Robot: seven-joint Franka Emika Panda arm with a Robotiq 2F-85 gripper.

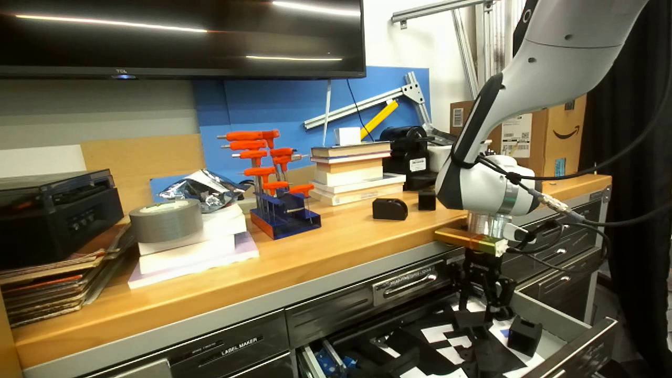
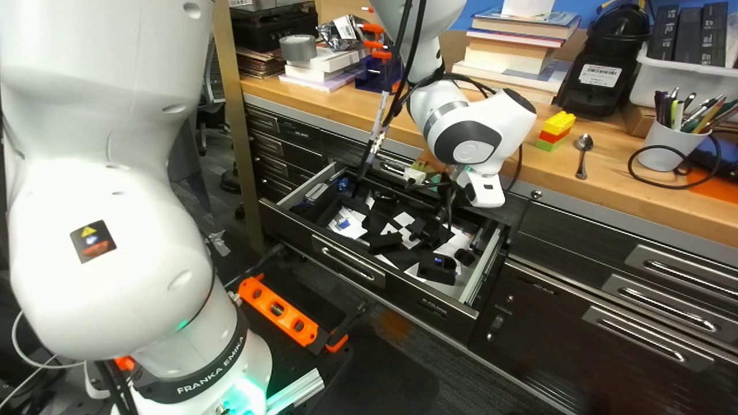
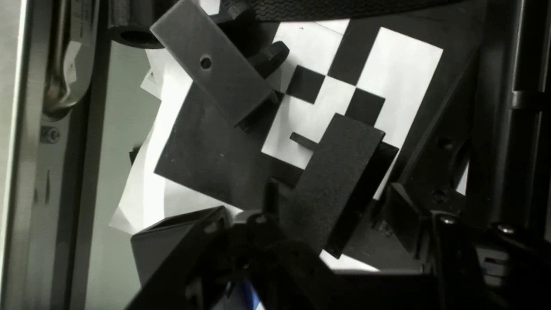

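My gripper (image 1: 482, 308) points down into the pulled-out drawer (image 1: 570, 349). In the wrist view its two dark fingers (image 3: 271, 199) stand apart, and the gripper is open. A black rectangular block (image 3: 338, 173) lies slanted between and beneath them, with space visible on both sides; its lower end is hidden by the gripper. Farther up the wrist view is a grey block with a round hole (image 3: 205, 63). A black box-like part (image 3: 173, 240) sits at the lower left, and it shows beside the gripper as a black holder (image 1: 524, 335) in exterior view 1.
Black-and-white checkered sheets (image 3: 408, 77) cover part of the drawer floor. The metal drawer wall (image 2: 482, 266) stands close to the gripper. Above runs the wooden countertop (image 1: 353, 242), with books (image 1: 353, 170) and a blue tool stand (image 1: 283, 217).
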